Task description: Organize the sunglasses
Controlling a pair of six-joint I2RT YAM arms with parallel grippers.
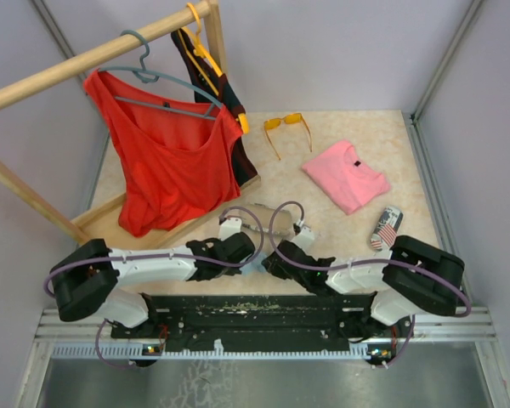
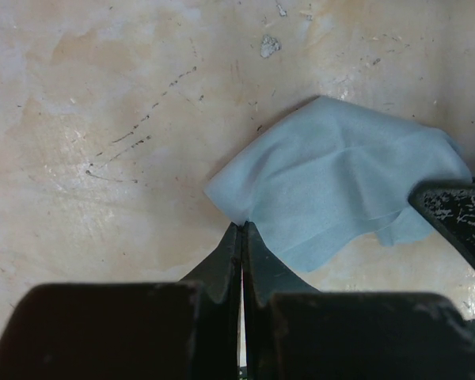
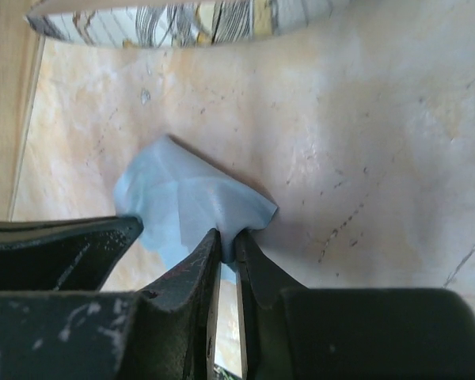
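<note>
Yellow sunglasses (image 1: pixel 285 121) lie open at the back of the mat. A light blue cloth (image 2: pixel 332 174) lies crumpled on the mat. My left gripper is shut at the cloth's corner; whether any fabric is between its tips is unclear. My right gripper is shut on a pinched fold of the cloth (image 3: pixel 174 198). In the top view both grippers sit low at the front centre, mostly hiding the cloth.
A wooden rack (image 1: pixel 76 55) with red and dark garments is at left. A pink shirt (image 1: pixel 344 174) and a can (image 1: pixel 385 225) lie at right. An open case or box (image 3: pixel 182 20) lies just behind the cloth.
</note>
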